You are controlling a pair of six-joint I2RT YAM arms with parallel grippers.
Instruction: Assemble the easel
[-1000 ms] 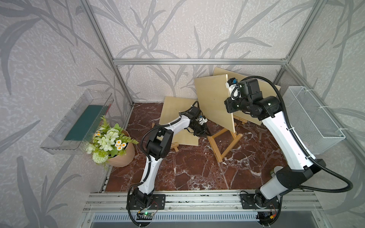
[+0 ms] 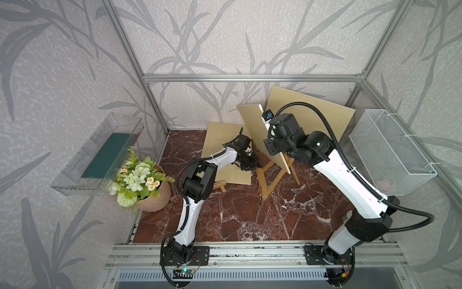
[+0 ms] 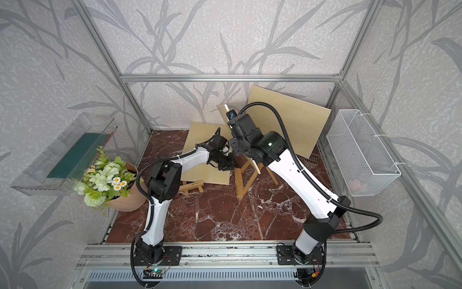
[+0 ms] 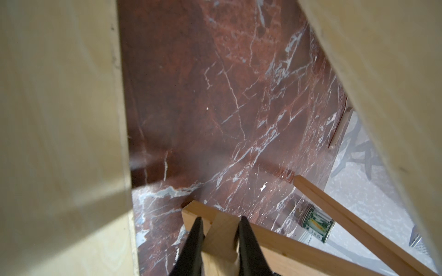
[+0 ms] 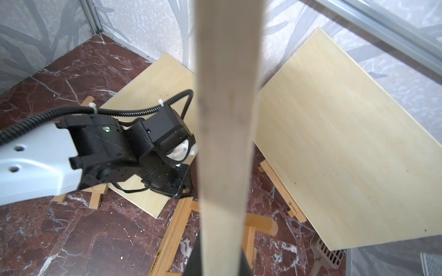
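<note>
My right gripper is shut on the edge of an upright wooden board, which fills the middle of the right wrist view edge-on. Below it stands a wooden easel frame. My left gripper is shut on a wooden bar of that frame, low at the right side of a flat board. Another large board leans on the back wall at the right, with a small easel rail along its bottom edge.
A flower pot and a clear bin stand at the left. A white mesh basket is at the right. A slotted litter scoop lies under the leaning board. The front of the marble floor is mostly clear.
My right gripper has moved left with the board, which has turned more edge-on. The easel frame has shifted left, and my left gripper has moved slightly left with it.
</note>
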